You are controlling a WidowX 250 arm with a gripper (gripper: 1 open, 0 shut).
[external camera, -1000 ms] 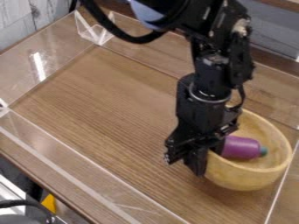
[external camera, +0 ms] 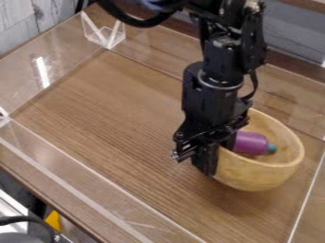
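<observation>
My black gripper reaches down from the top onto the left rim of a tan bowl at the right side of the table, shut on that rim. A purple object with a teal end lies inside the bowl, partly hidden behind the gripper.
The wooden table is clear to the left and front. A small clear acrylic bracket stands at the back left. Clear edging runs along the left and right sides, with a yellow item beyond the lower left edge.
The gripper and bowl have moved a little left and up in the view, and the bowl looks somewhat more tilted. The purple object has shifted with them.
</observation>
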